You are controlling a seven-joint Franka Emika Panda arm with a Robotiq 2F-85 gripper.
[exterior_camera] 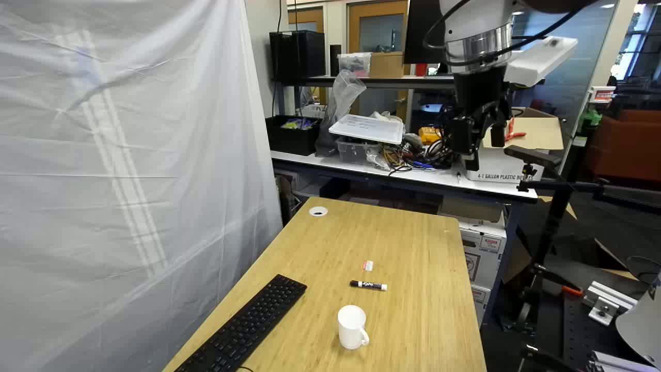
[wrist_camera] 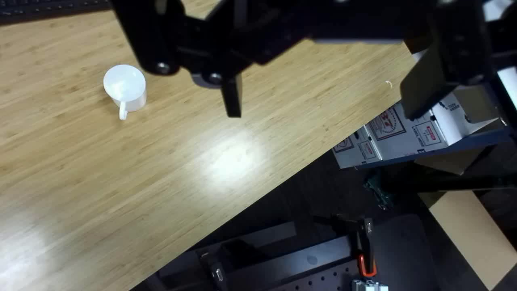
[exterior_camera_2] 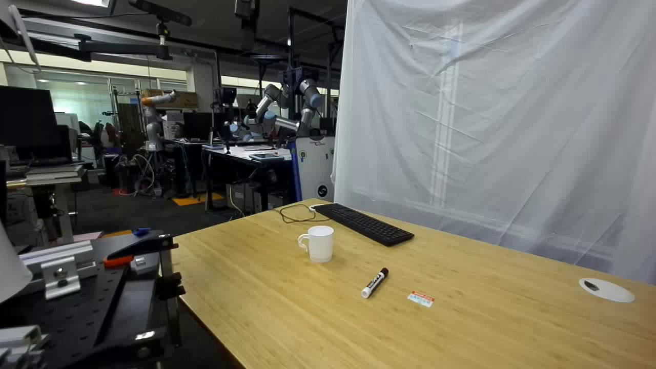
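Note:
A white mug (exterior_camera: pixel 351 326) stands upright on the wooden table, its handle turned toward the table's right side in exterior view 1. Beside it lies a black-and-white marker (exterior_camera: pixel 368 285), also plain in exterior view 2. My gripper (exterior_camera: pixel 485 143) hangs high above the table's far right end, pointing down. Its fingers stand wide open in the wrist view, the gripper having nothing between them. The mug (wrist_camera: pixel 127 87) shows there to the left, well apart from the fingers. No marker can be made out in the wrist view.
A black keyboard (exterior_camera_2: pixel 364 224) lies along the curtain side, its cable behind the mug. A small red-and-white label (exterior_camera_2: pixel 421 299) is near the marker. The far table end has a round white grommet (exterior_camera: pixel 317 211). A cluttered shelf (exterior_camera: pixel 434 179) stands beyond; much of the tabletop is bare.

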